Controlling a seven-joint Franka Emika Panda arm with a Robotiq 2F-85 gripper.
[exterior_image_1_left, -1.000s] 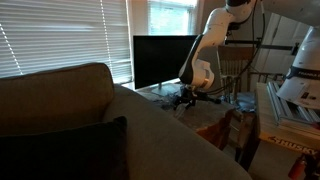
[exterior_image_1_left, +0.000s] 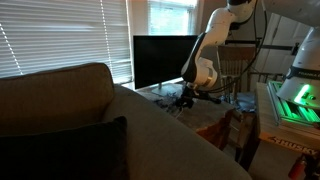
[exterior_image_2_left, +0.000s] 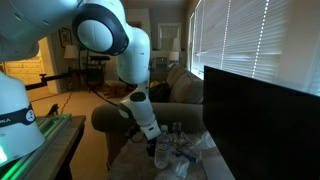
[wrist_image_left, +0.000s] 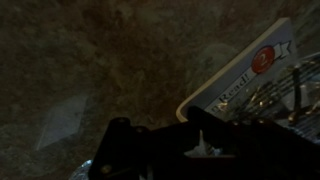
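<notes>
My gripper (exterior_image_1_left: 184, 101) is low over the cluttered surface in front of the black screen, pointing downward. In the wrist view its dark fingers fill the bottom middle; it is shut, and nothing shows between them. Just beyond the fingers lies a pale book or card (wrist_image_left: 240, 75) with "Read!" and a red circle with a 2 on it. Shiny crinkled clear plastic (wrist_image_left: 283, 102) overlaps its right side. A faint pale rectangle (wrist_image_left: 62, 122) lies on the brown mottled surface at left. Poor light hides whether the fingers touch anything.
Clear bottle-like and plastic items (exterior_image_2_left: 163, 150) stand close to the gripper, with crumpled clear wrapping (exterior_image_2_left: 205, 143) beside them. The large black screen (exterior_image_2_left: 255, 105) rises next to the clutter. A grey couch (exterior_image_1_left: 150, 140) borders the work area. Brown surface lies bare at upper left in the wrist view.
The arm has shifted slightly to the right in exterior view 1, its gripper staying low over the clutter. The objects show no clear change.
</notes>
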